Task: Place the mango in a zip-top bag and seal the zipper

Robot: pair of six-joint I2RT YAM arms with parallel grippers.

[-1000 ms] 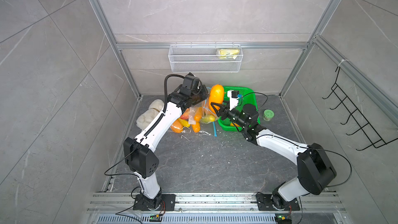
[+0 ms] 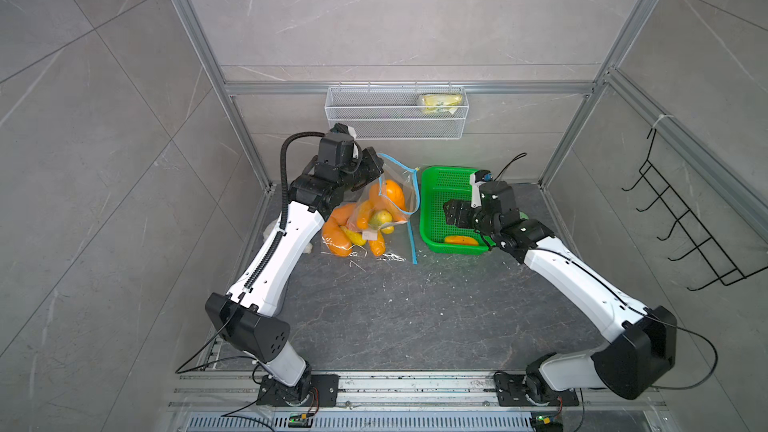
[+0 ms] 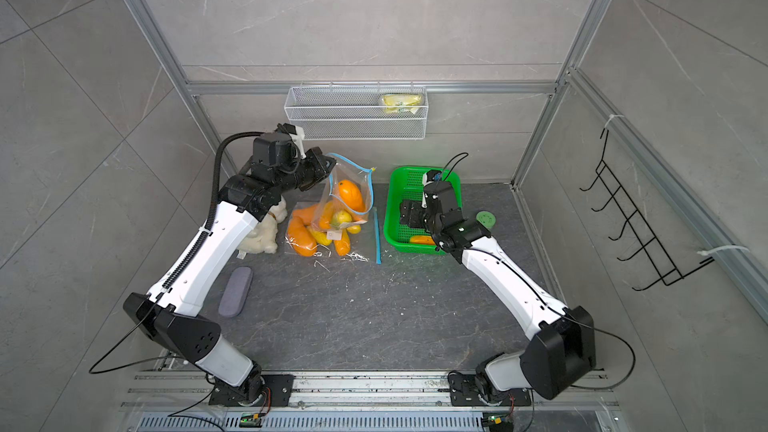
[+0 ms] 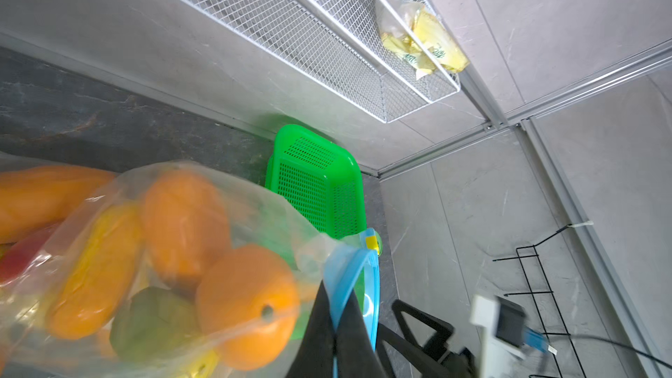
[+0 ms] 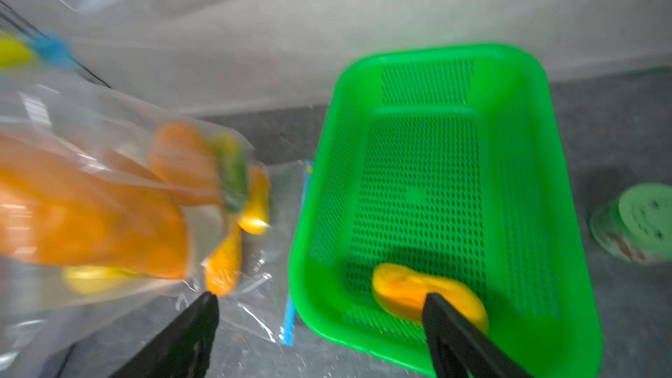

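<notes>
A clear zip top bag [image 4: 168,182] hangs with its blue zipper rim [image 2: 416,168] spread apart. Several toy fruits show through its film, among them a large orange mango-like fruit [image 2: 393,191]. At one edge of the mouth my left gripper is shut on the thin blue-edged film. To the right, over the green basket [image 5: 308,238], my right gripper is open, its fingers [image 5: 199,329] apart with nothing between them. A yellow-orange elongated fruit [image 5: 395,290] lies in the basket, partly behind one finger in the right wrist view.
Beside the basket a second clear bag with a blue strip [image 2: 413,248] lies flat, several fruits at its left. A green-lidded jar [image 5: 647,210] stands right of the basket. A white plush toy [image 3: 260,238] and grey case [image 3: 236,292] sit left. The front table is clear.
The large orange fruit, earlier at my right gripper above the bag, now sits inside it. My right gripper has moved right over the basket; the left has moved left with the bag rim.
</notes>
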